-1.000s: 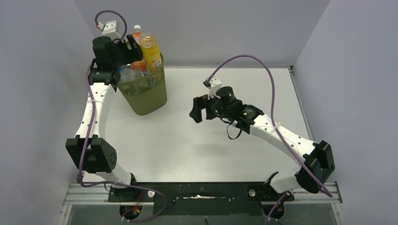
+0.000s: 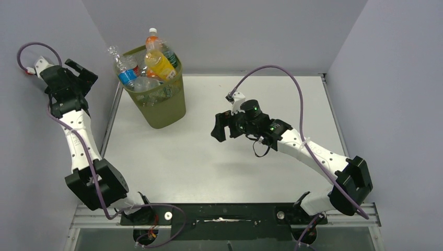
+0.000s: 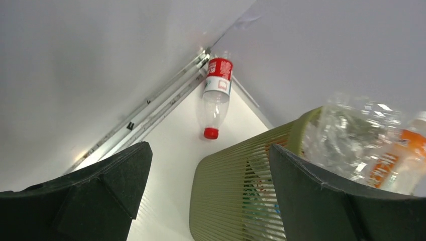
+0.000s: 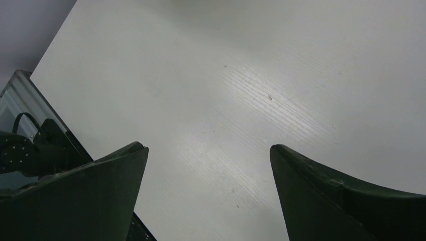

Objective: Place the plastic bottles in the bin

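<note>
The green bin (image 2: 162, 112) at the back left is heaped with bottles: a yellow one (image 2: 161, 65), a blue-label one (image 2: 126, 76) and others. The left wrist view shows the bin (image 3: 216, 191) on the right and a red-label bottle (image 3: 217, 100) lying on the white surface behind it, hidden in the top view. My left gripper (image 2: 83, 73) is open and empty, left of the bin by the wall. My right gripper (image 2: 224, 123) is open and empty over the middle of the surface.
The white work surface (image 2: 271, 178) is otherwise clear. Grey walls close in the back and both sides; a metal rail runs along the left edge.
My left arm has moved left, away from above the bottles, and is now lower in the top view beside the bin. My right arm has barely moved.
</note>
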